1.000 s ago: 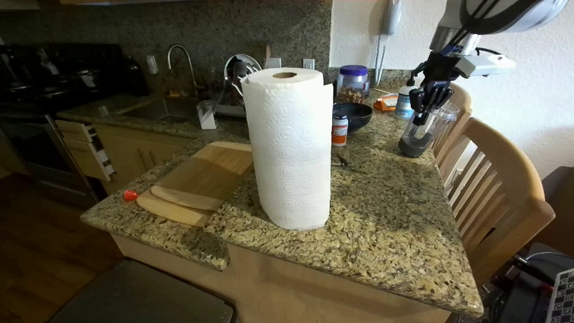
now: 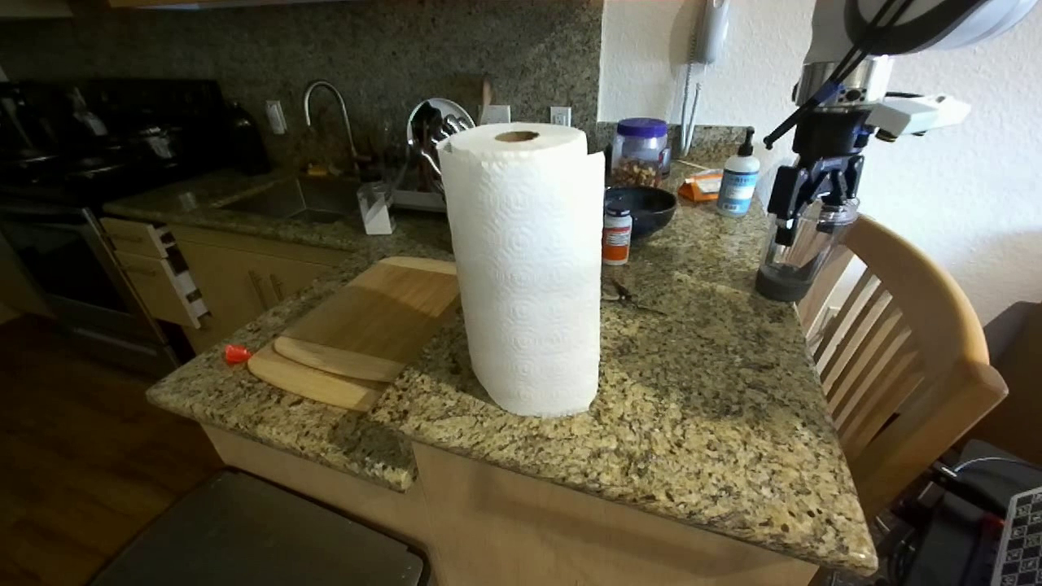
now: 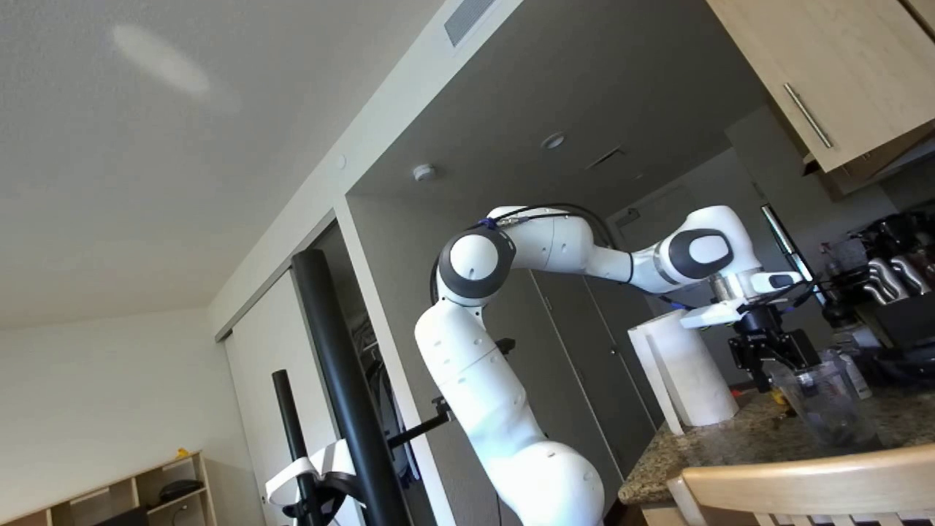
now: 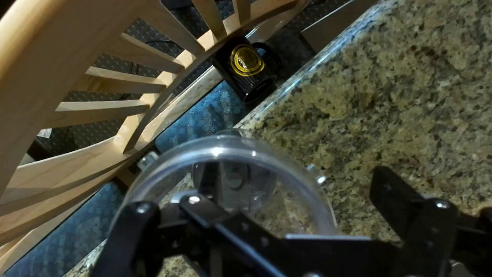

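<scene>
A clear plastic cup (image 2: 803, 244) with a dark base leans near the chair-side edge of the counter. My gripper (image 2: 812, 220) is at its upper part, pointing down, and stands open. From the wrist, the cup's round rim (image 4: 240, 150) runs beneath the gripper. One of its fingers (image 4: 210, 180) overlaps the cup's mouth, while the other is off to the right over the counter. In the second exterior view the cup (image 3: 828, 408) shows just beside the black fingers (image 3: 754, 364). Whether the base rests fully on the counter is hard to tell.
A paper towel roll (image 2: 527, 283) stands upright at the counter's front middle. Cutting boards (image 2: 376, 312) lie left of it. Behind are a pill bottle (image 2: 616, 239), a dark bowl (image 2: 652, 208) and a soap bottle (image 2: 738, 185). A wooden chair (image 2: 913, 322) borders the right edge.
The gripper and cup have both shifted to the right, closer to the counter edge and chair. The arm's wrist now hangs more upright than before. Other counter items have stayed put.
</scene>
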